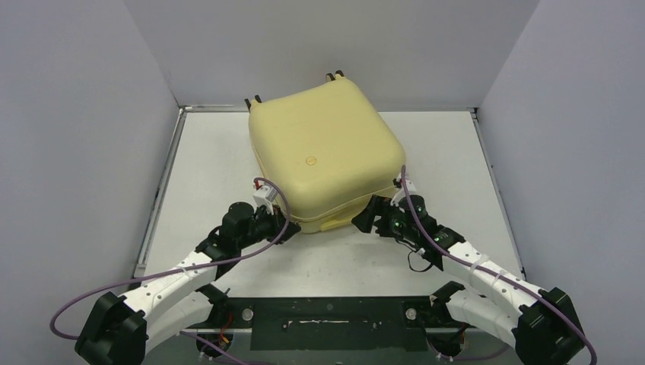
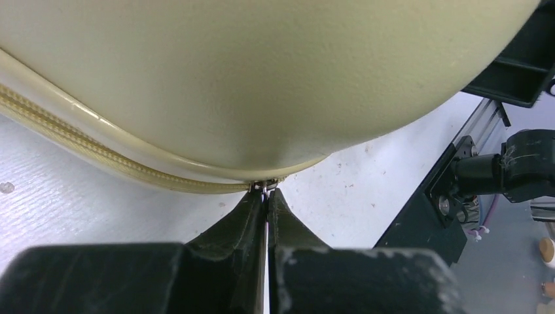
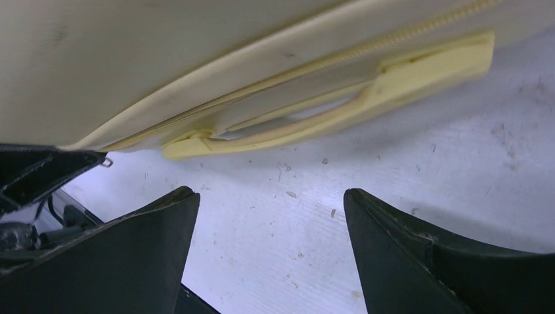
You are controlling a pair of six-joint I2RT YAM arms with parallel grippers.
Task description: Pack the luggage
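A closed pale-yellow suitcase [image 1: 327, 137] lies flat and turned askew on the white table. Its zipper seam [image 2: 124, 165] runs along the lower side in the left wrist view. At the near left corner my left gripper is shut on the zipper pull; only the slider [image 2: 264, 184] shows above the fingertips, the tab being hidden between them. On the near side is the yellow handle [image 3: 294, 131]. My right gripper stands open close to that handle, its fingers spread below it and nothing between them.
Free white table [image 1: 327, 266] lies in front of the suitcase, with more at both sides. Grey walls [image 1: 84, 114] enclose the workspace left, right and back. A purple cable [image 1: 190, 268] trails along the left arm, another along the right.
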